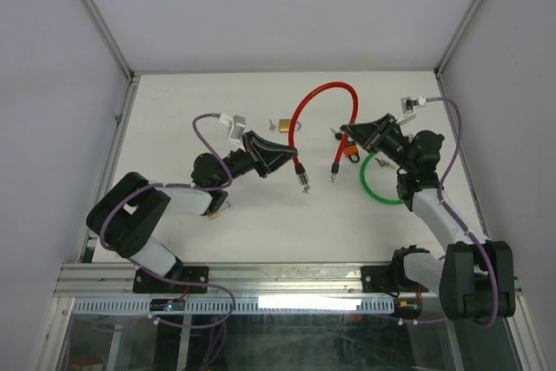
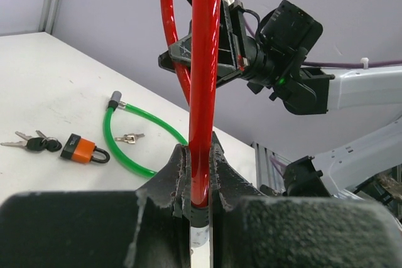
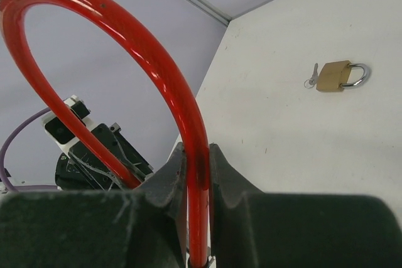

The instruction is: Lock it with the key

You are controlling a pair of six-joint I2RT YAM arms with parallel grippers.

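A red cable lock [image 1: 321, 92] arches between my two grippers. My left gripper [image 1: 290, 154] is shut on one leg just above its black and silver end; the same lock fills the middle of the left wrist view [image 2: 203, 80]. My right gripper [image 1: 347, 132] is shut on the other leg, whose metal tip hangs below it. In the right wrist view the lock [image 3: 182, 105] loops up and over toward the left arm. Both ends are held apart above the table.
On the table [image 1: 191, 102] lie a brass padlock [image 3: 333, 76] with a key [image 3: 313, 75], an orange padlock [image 2: 83, 151], keys [image 2: 39, 144], a green cable lock [image 2: 157, 119] and another small metal key [image 2: 130, 138]. The front middle is clear.
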